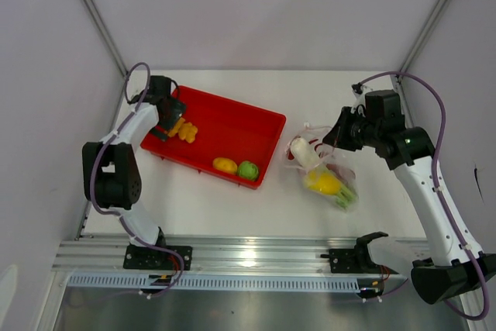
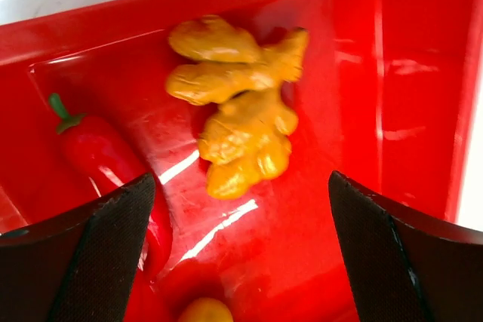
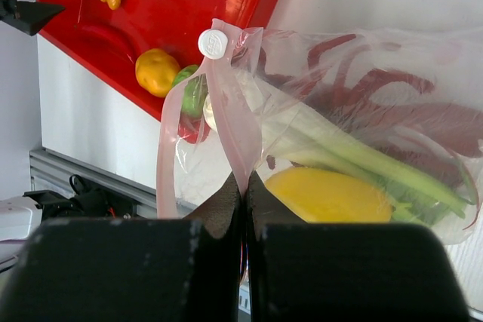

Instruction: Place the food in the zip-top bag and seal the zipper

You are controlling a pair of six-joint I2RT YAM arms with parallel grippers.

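My left gripper hangs open over the left end of the red tray (image 1: 239, 125), above orange ginger pieces (image 2: 245, 141) and beside a red chili pepper (image 2: 102, 152). A yellow potato-like item (image 1: 225, 165) and a green vegetable (image 1: 248, 170) lie at the tray's near right. My right gripper is shut on the top edge of the clear zip bag (image 3: 407, 88), which holds a white item (image 1: 304, 153), a yellow item (image 3: 324, 194) and pale green stalks (image 3: 400, 175). The bag's white slider (image 3: 213, 43) shows at its top.
The white table (image 1: 232, 215) is clear in front of the tray and behind the bag. Metal rails (image 1: 248, 242) run along the near edge, and grey walls stand on the sides and back.
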